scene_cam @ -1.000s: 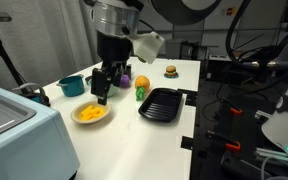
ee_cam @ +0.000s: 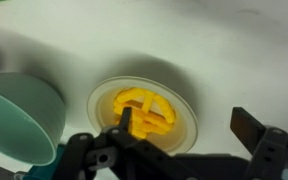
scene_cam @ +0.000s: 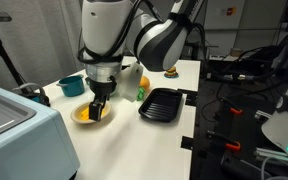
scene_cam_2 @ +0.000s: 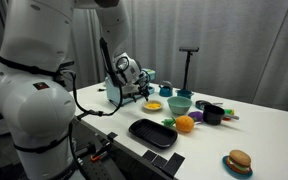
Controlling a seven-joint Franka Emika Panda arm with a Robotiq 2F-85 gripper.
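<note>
A pale bowl (ee_cam: 190,128) holds several yellow fry-like pieces (ee_cam: 160,106) in the wrist view. My gripper stands open, its fingers wide apart and nothing visibly held between them. The left finger overlaps the lower part of the bowl in that view; the right finger is beyond the bowl's right side, over bare table. In exterior view 1 the bowl (scene_cam: 76,115) lies below the gripper and is partly hidden by it. Whether a finger touches the bowl cannot be told.
A teal pot (scene_cam: 72,85) and a green bowl (scene_cam_2: 179,104) stand close by. A black tray (scene_cam: 162,104) lies right of the bowl in exterior view 1. A light blue box (scene_cam: 29,140) is at the left. An orange (scene_cam_2: 185,124) and a toy burger (scene_cam_2: 240,159) lie farther away.
In exterior view 1 my gripper has come down lower and slightly left, now covering part of the bowl. The bowl and the other objects have stayed put.
</note>
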